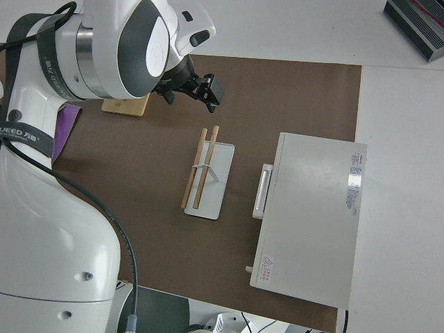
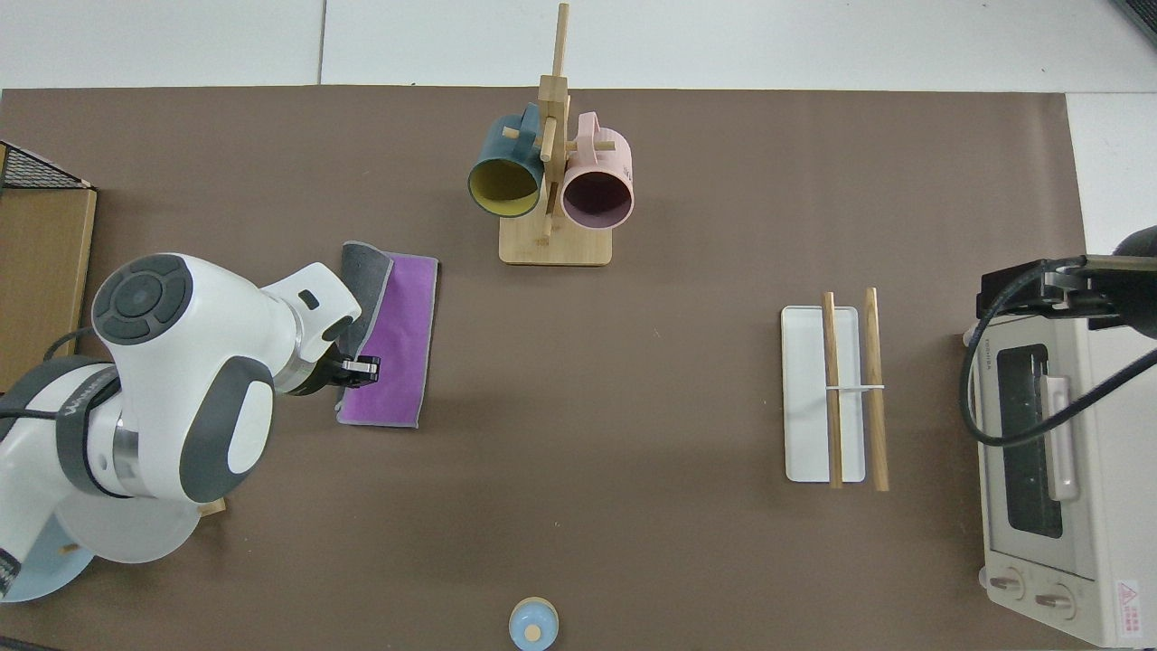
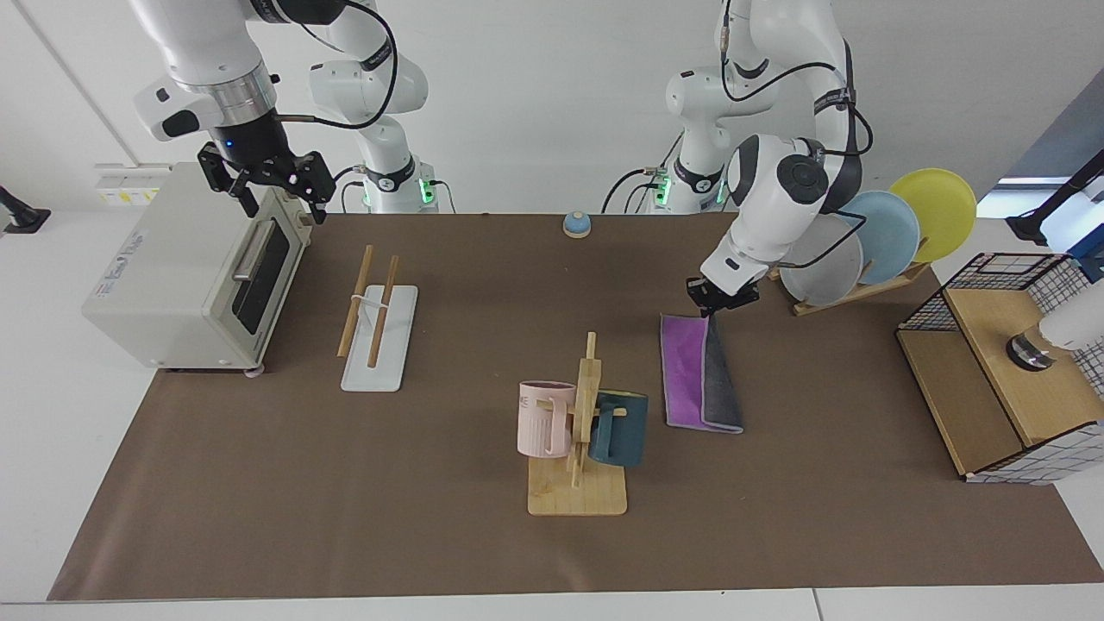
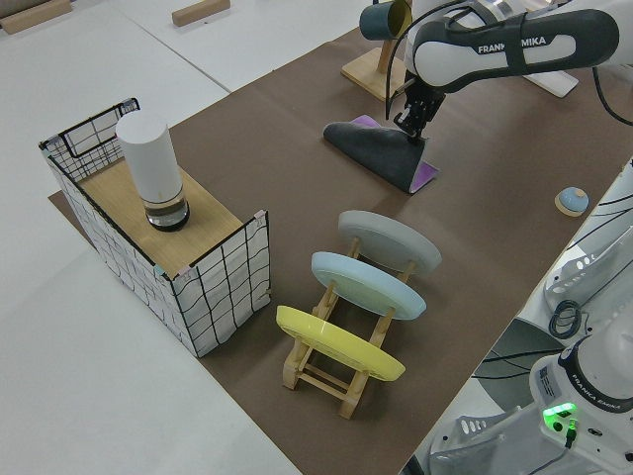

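A purple cloth [image 2: 396, 347] with a grey underside [image 4: 376, 153] is partly folded over at the centre-left of the brown mat. One gripper [image 2: 358, 371], on the white arm at left in the top view, is over the folded part; whether its fingers are shut on it is unclear. The other gripper [image 3: 264, 186] is above the white oven [image 3: 166, 290] on the opposite side, whether it is open or shut hard to make out.
A mug tree with blue [image 2: 504, 174] and pink [image 2: 597, 184] mugs stands at the back. A plate rack [image 4: 351, 391], wire-sided shelf [image 2: 38, 271], white stand with wooden rods [image 2: 804, 401] and small blue object [image 2: 533, 624] surround clear central mat.
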